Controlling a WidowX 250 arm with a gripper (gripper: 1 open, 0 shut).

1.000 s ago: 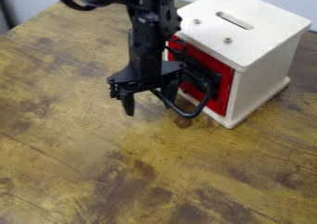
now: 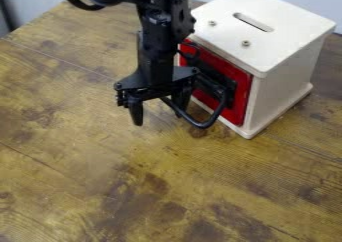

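Note:
My black gripper [image 2: 150, 98] hangs at the left of a white wooden box [image 2: 281, 86], close in front of its red front face [image 2: 229, 69]. Its fingers point down above the wooden table. Whether they are open or shut is hard to tell at this size. A black cable loops from the gripper toward the box's front, partly hiding a dark fitting on the red face.
The wooden tabletop [image 2: 80, 176] is bare to the left and in the foreground. The box takes up the upper right, with a slot in its top. A pale wall edge shows at the top left.

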